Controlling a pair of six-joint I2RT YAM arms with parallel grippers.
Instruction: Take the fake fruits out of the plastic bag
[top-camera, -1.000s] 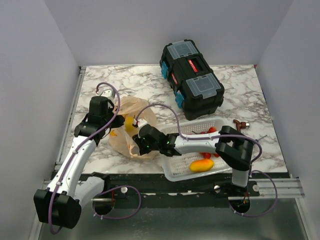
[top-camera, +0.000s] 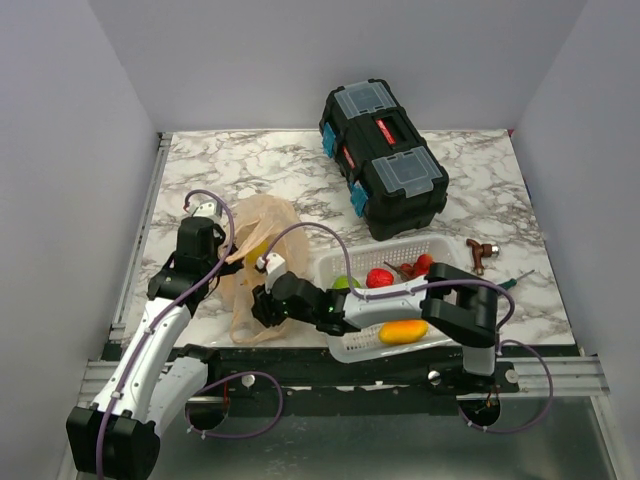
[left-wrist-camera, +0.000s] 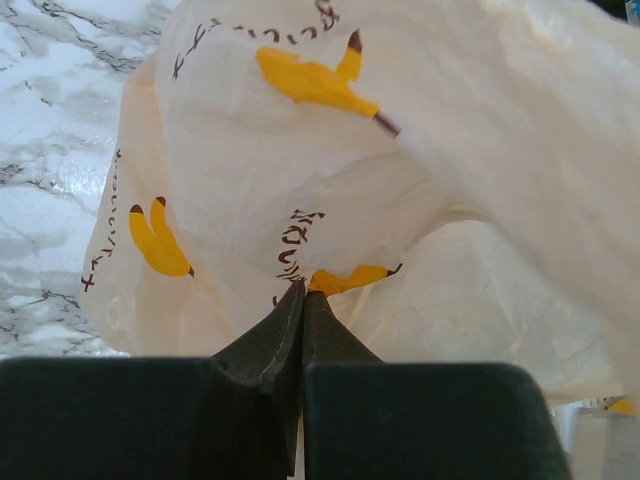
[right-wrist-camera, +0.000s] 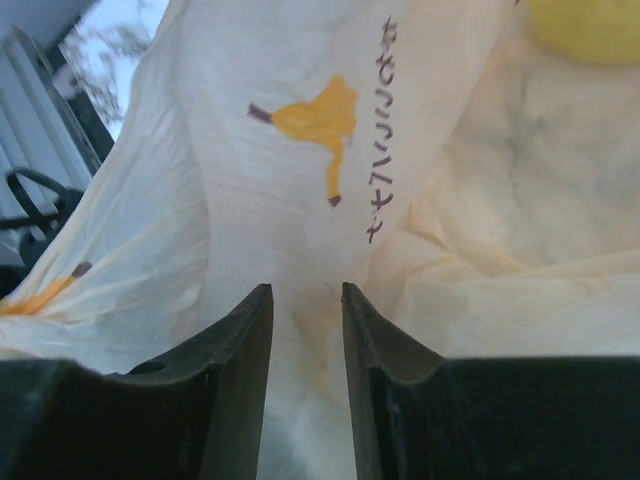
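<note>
The translucent plastic bag (top-camera: 265, 215) with yellow banana prints lies between both grippers. My left gripper is shut at the bag, its tips touching the film; whether film is pinched cannot be told. My right gripper is part open, its tips over folds of the bag, nothing clearly between them. A yellow fake fruit (right-wrist-camera: 575, 22) shows inside the bag at upper right of the right wrist view.
A white basket (top-camera: 437, 247) at right holds red, green and yellow fruit. A black toolbox (top-camera: 385, 150) stands at the back. Bare marble lies at the back left.
My right gripper has moved toward the front and left over the bag in the last second. My left gripper moved toward the front earlier. The bag's folds have shifted, covering more of the yellow fruit.
</note>
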